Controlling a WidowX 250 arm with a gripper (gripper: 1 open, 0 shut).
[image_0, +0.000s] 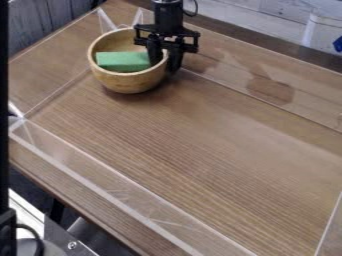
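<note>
A wooden bowl (123, 82) stands near the back left of the table, holding a green block (123, 60). My black gripper (166, 56) reaches down from the top into the bowl's right side, beside the green block. Its fingertips are partly hidden by the bowl and block, so whether it grips anything is unclear.
The wooden table (201, 170) is clear in the middle, front and right. Clear plastic walls run along its left and front edges. A white wall with a small blue item is at the back right.
</note>
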